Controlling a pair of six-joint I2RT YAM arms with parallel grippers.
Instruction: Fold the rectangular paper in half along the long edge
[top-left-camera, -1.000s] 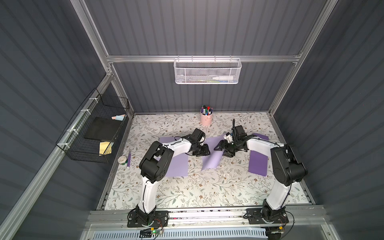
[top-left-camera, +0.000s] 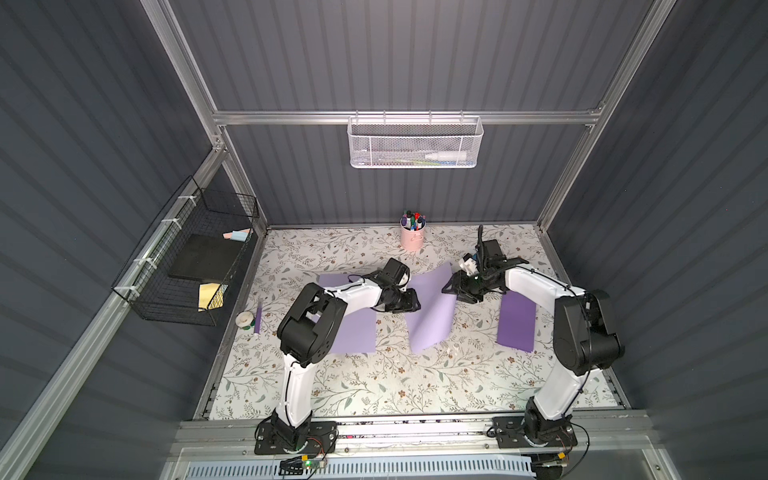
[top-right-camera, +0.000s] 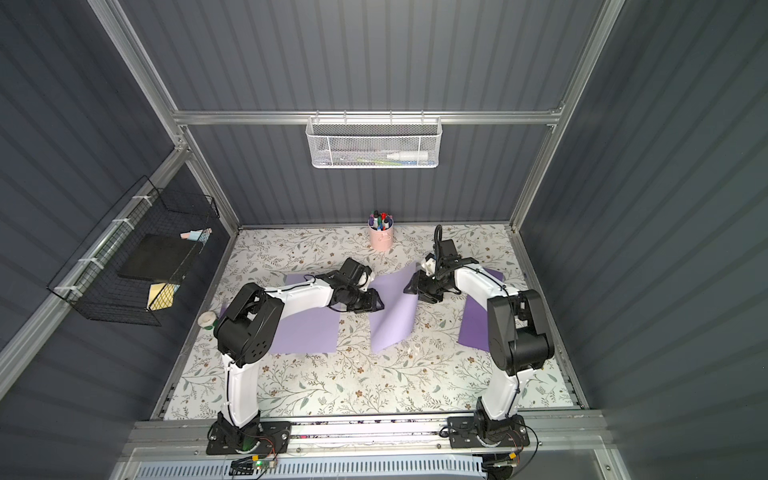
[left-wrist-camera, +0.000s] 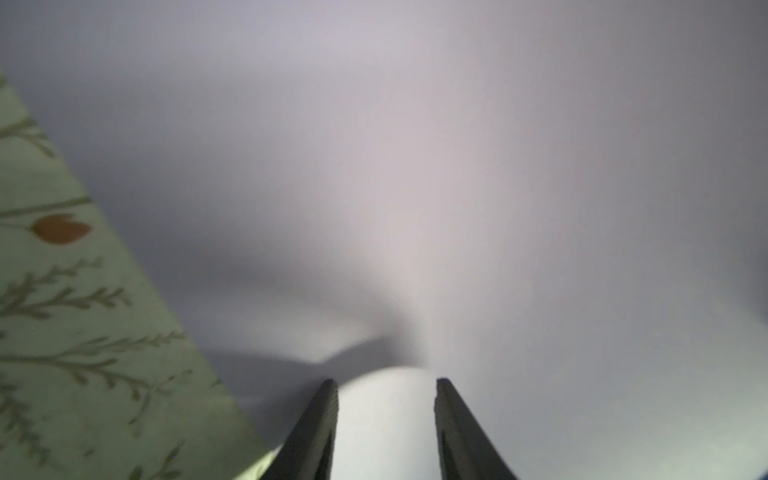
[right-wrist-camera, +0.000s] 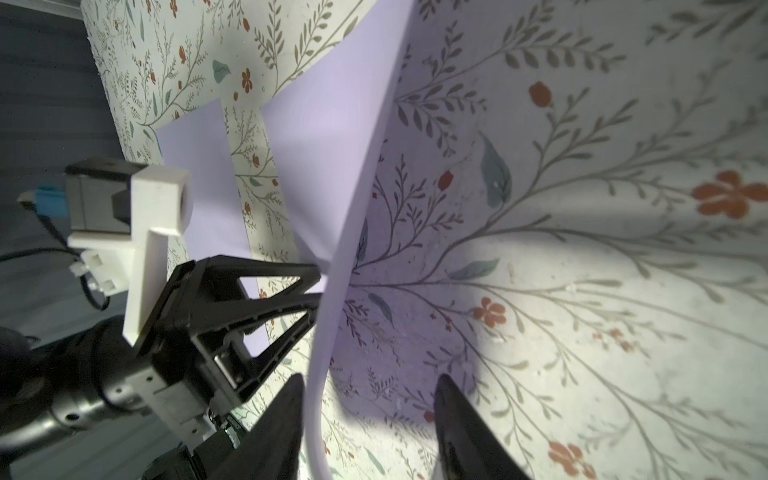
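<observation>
A lilac sheet of paper (top-left-camera: 428, 324) lies mid-table with its right side curved up off the surface, a shadow beneath it in the right wrist view. My left gripper (top-left-camera: 409, 300) is low at the sheet's left part, its fingertips apart in the left wrist view; whether paper is between them is unclear. My right gripper (top-right-camera: 417, 286) is at the raised right edge, fingers part open around it; in the right wrist view the edge runs down to the left finger.
A lilac sheet lies left, a purple sheet (top-left-camera: 516, 324) right. A pink pen cup (top-left-camera: 412, 238) stands at the back; a tape roll (top-left-camera: 245, 320) lies far left. The front table is clear.
My right gripper has risen and shifted slightly right over the last second, and the sheet's right side has spread out to the right with it, curving less. The left gripper stays about still.
</observation>
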